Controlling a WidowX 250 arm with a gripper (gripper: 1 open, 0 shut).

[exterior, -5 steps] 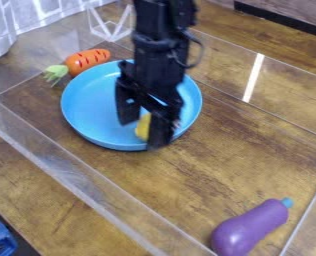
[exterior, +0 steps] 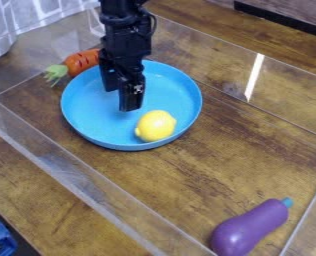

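My black gripper (exterior: 129,88) hangs over the back-left part of a blue plate (exterior: 101,120), its fingers apart with nothing visible between them. A yellow lemon-like object (exterior: 155,126) rests on the right front part of the plate, apart from the gripper. An orange carrot (exterior: 81,61) with a green top lies behind the plate at the left, partly hidden by the arm. A purple eggplant (exterior: 248,226) lies on the wooden table (exterior: 228,140) at the front right.
A clear container (exterior: 3,25) stands at the back-left corner. Transparent edges run along the left and right of the table. The wood right of the plate is mostly clear.
My gripper has moved back and to the left, away from the lemon and the front of the plate, uncovering both. The carrot and eggplant look unmoved.
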